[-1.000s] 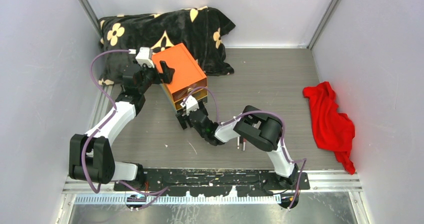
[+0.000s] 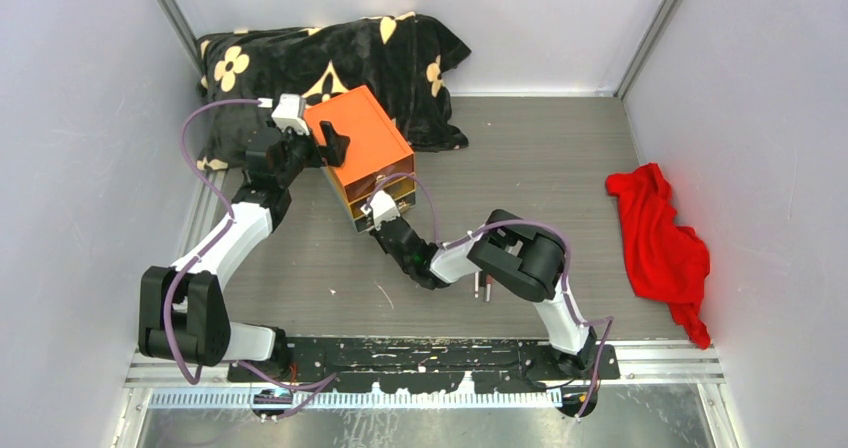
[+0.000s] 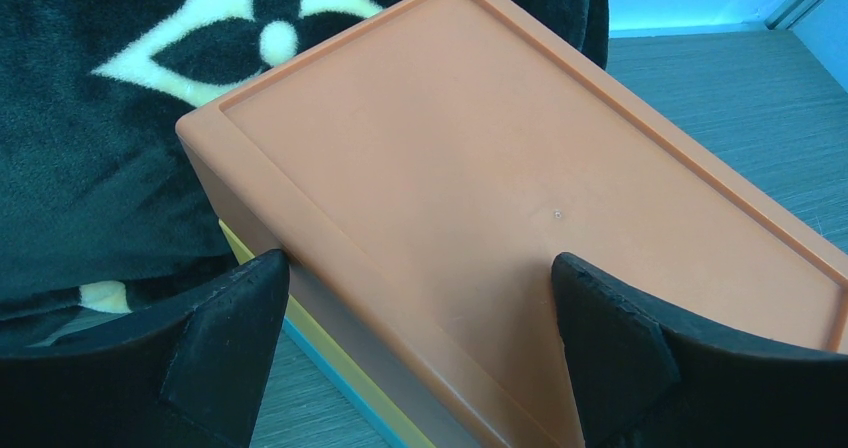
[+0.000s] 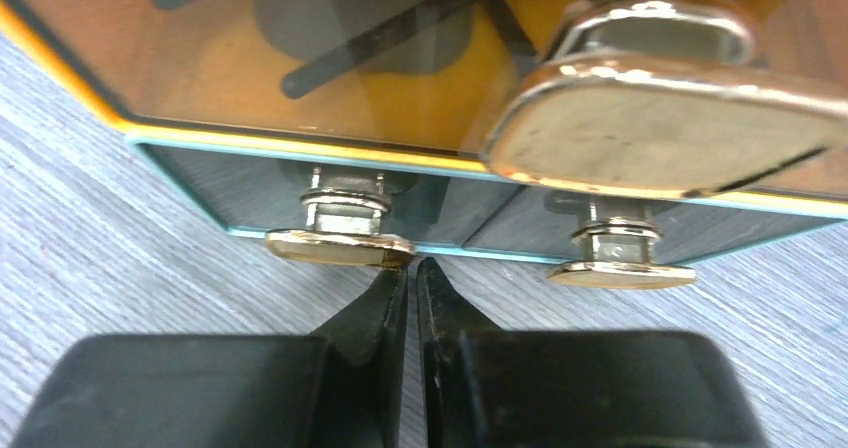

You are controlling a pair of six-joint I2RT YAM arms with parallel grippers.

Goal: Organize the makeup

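Note:
An orange-topped makeup organizer [image 2: 360, 128] with gold-knobbed drawers stands at the back centre, turned at an angle. My left gripper is open at its top, fingers spread over the left edge of the lid [image 3: 440, 188]. In the right wrist view, my right gripper has its tips close together at the lower-left knob [image 4: 335, 248], just beside its right edge; whether they hold anything is unclear. The lower-right knob [image 4: 620, 274] and a larger upper knob [image 4: 650, 128] are also visible.
A dark patterned blanket [image 2: 250, 78] lies behind the organizer. A red cloth [image 2: 655, 248] is at the right. Slim pencil-like items [image 2: 488, 288] lie near the front, partly under my right arm. The back-right floor is clear.
My right gripper's fingers, seen spread around the organizer's front earlier, now appear narrower in the top view. The left arm and organizer look unmoved.

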